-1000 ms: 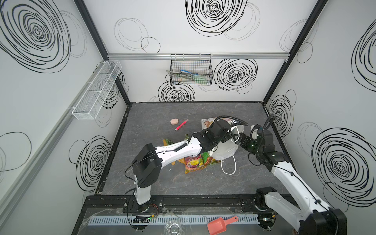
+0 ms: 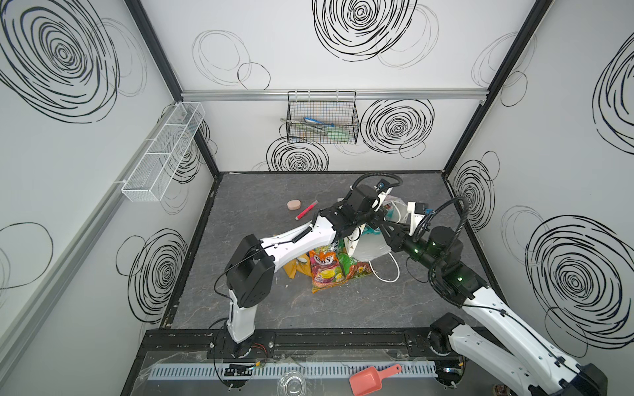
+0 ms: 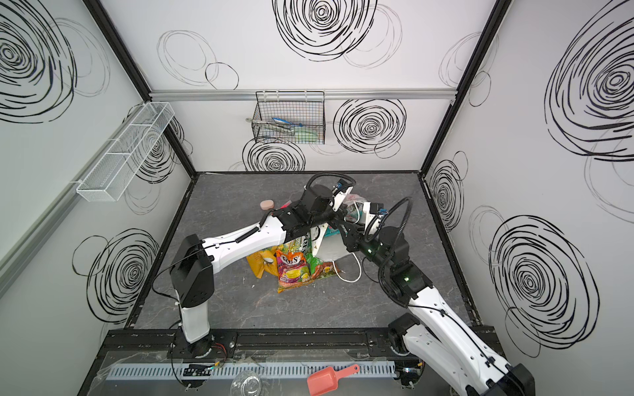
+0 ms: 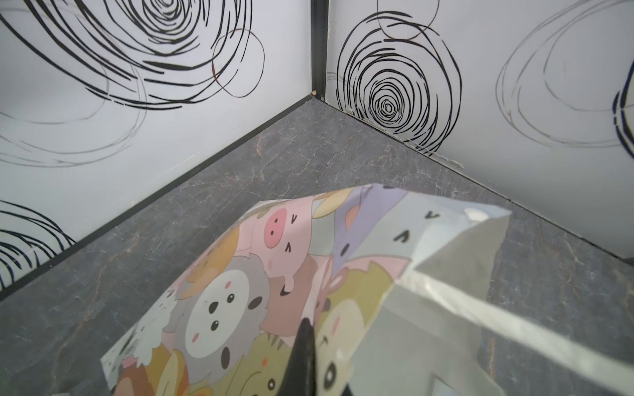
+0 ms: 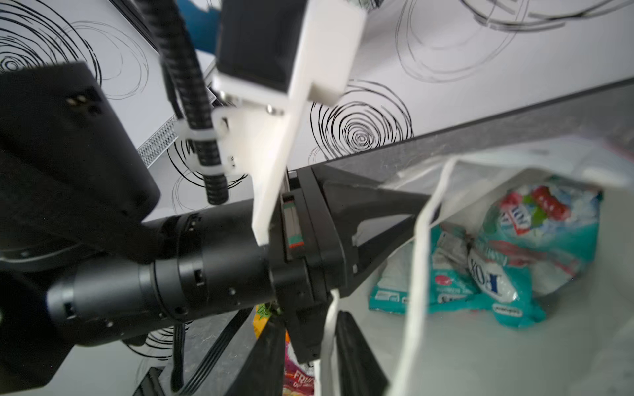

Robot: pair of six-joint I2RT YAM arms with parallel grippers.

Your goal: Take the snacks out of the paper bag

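Observation:
The white-lined paper bag (image 2: 371,247) lies between the two arms, its animal-print side (image 4: 228,310) filling the left wrist view. Teal snack packs (image 5: 548,237) show inside through its mouth in the right wrist view. At the bag's rim my left gripper is shut, with the thin bag wall between its fingers. My right gripper stands part open at close range to the left gripper's body. A white cord handle (image 5: 330,330) runs between its fingers, and another stretch of cord passes in front of the bag's mouth.
An orange-and-purple snack bag (image 2: 325,267), a yellow packet (image 2: 298,266) and green packaging (image 2: 345,259) lie left of the paper bag. A red marker (image 2: 306,210) and a pink round item (image 2: 294,205) lie behind. The table's front left is clear.
My left gripper has shifted back and a little left, and the bag now tilts more upright. My right gripper has moved leftward, up against the left gripper.

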